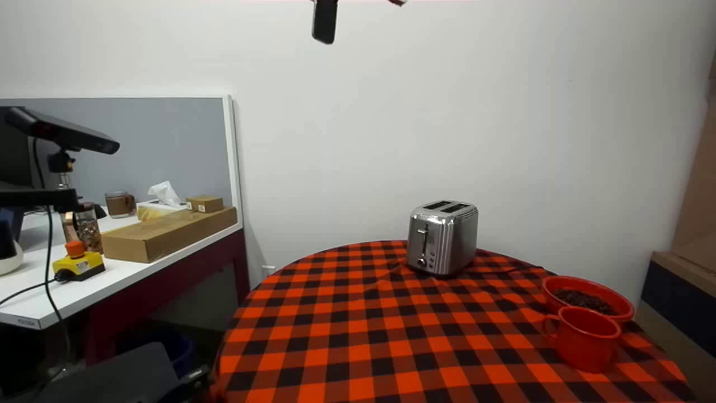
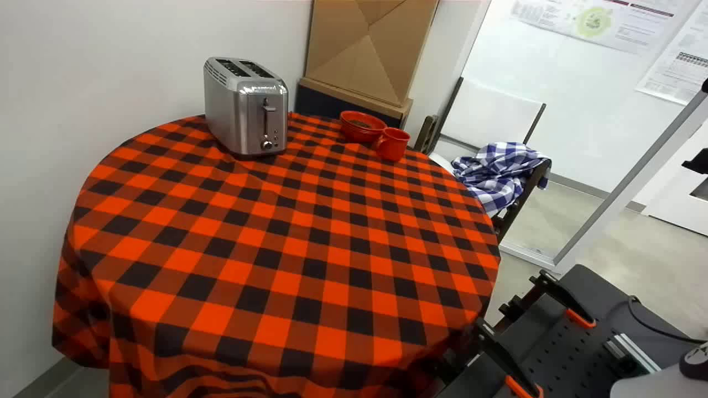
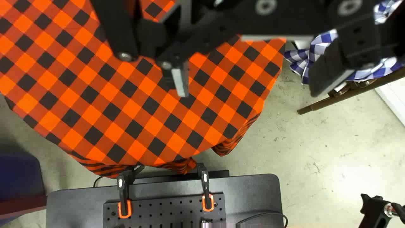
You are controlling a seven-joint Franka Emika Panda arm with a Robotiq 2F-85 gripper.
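Observation:
High above the table, my gripper stands open in the wrist view, its two fingers wide apart and nothing between them. At the top edge of exterior view 1 a single dark fingertip (image 1: 325, 23) shows against the wall. A silver two-slot toaster (image 1: 441, 236) stands upright near the back of the round table. To its right are a red bowl (image 1: 588, 296) with small dark bits in it and, in front of that, an upright red mug (image 1: 588, 341). Exterior view 2 shows the toaster (image 2: 246, 109), bowl (image 2: 362, 126) and mug (image 2: 392, 143) too.
A red-and-black checked cloth (image 2: 306, 244) covers the table; its middle and front are bare. To the left a white desk (image 1: 127, 270) carries boxes and an emergency stop (image 1: 78, 261). A chair with a blue-and-white cloth (image 2: 501, 173) stands beyond the table's edge.

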